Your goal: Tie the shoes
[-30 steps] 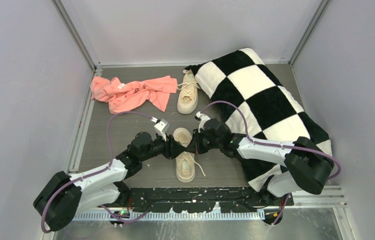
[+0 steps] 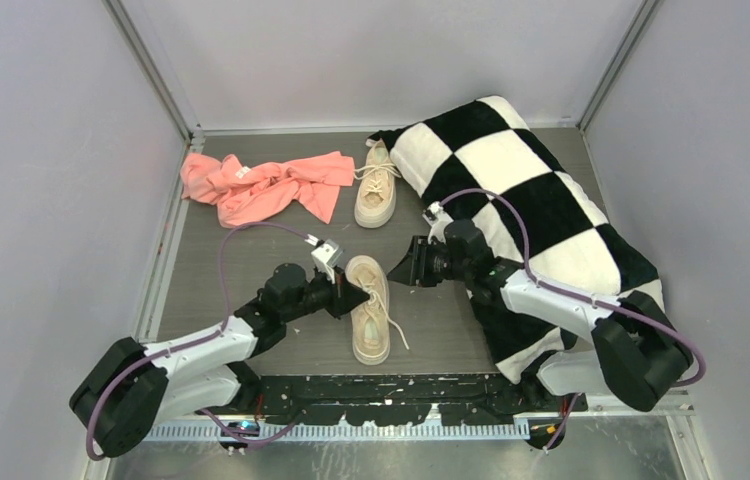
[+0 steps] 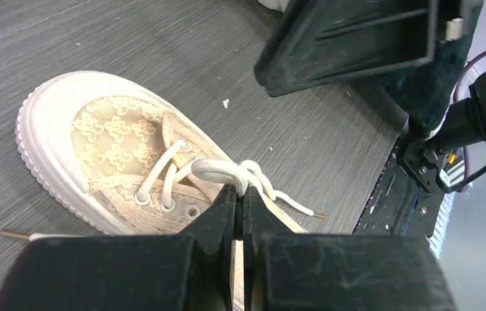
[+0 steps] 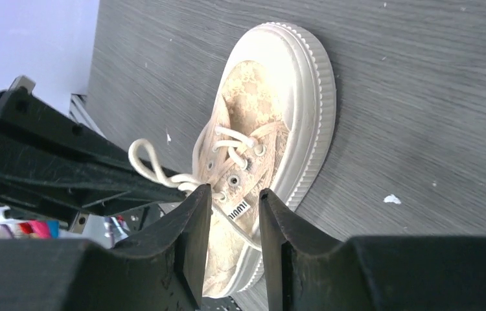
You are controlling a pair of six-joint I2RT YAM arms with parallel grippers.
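Observation:
A cream shoe [image 2: 370, 335] stands upright on the table at the front middle, its toe toward the far side. My left gripper is over its laces, shut on a bent part of the white shoelace [image 3: 211, 170] that curls above the fingertips. From there the lace [image 4: 235, 225] runs down across the shoe in the right wrist view. Just right of the shoe, my right gripper [image 2: 397, 273] stands open, with no lace gripped. One lace end [image 2: 399, 333] lies on the table to the right. The second cream shoe [image 2: 375, 205] sits farther back, its laces spread over it.
A black-and-white checkered cushion [image 2: 496, 160] fills the right side and touches the far shoe. Crumpled pink cloth [image 2: 271, 187] lies at the back left. Bare table [image 2: 431, 335] shows right of the near shoe.
The right gripper has opened and drawn back to the right and slightly away from the lace beside the left gripper. The left gripper stays over the shoe, nearly still.

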